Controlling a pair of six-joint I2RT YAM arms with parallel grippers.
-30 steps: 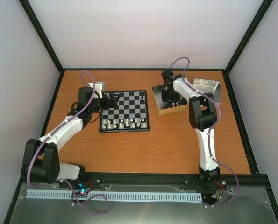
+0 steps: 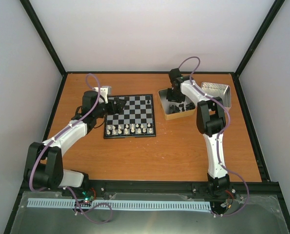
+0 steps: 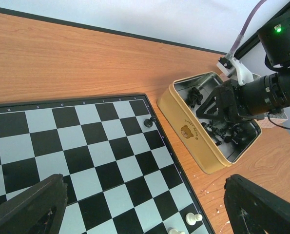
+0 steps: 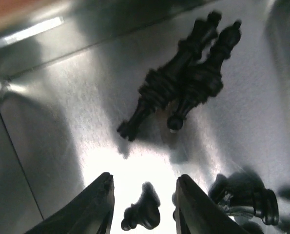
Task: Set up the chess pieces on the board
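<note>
The chessboard (image 2: pixel 129 109) carries white pieces along its near rows and one black piece (image 3: pixel 147 122) at a far corner. My left gripper (image 2: pixel 116 106) hangs open over the board's left part. My right gripper is inside the tan box (image 3: pixel 191 136) of black pieces, its fingers parted. Above the fingertips in the right wrist view lie two long black pieces (image 4: pixel 166 80) side by side; a small piece (image 4: pixel 145 214) shows between and beneath the fingers, not visibly held, and other pieces (image 4: pixel 247 204) lie at the right.
A silver perforated container (image 2: pixel 218 90) stands right of the tan box. The wooden table (image 2: pixel 130 158) is clear in front of the board and box.
My right gripper has shifted slightly up and back in the top view, within the box area. The left arm has shifted slightly to the right, and the board looks unchanged.
</note>
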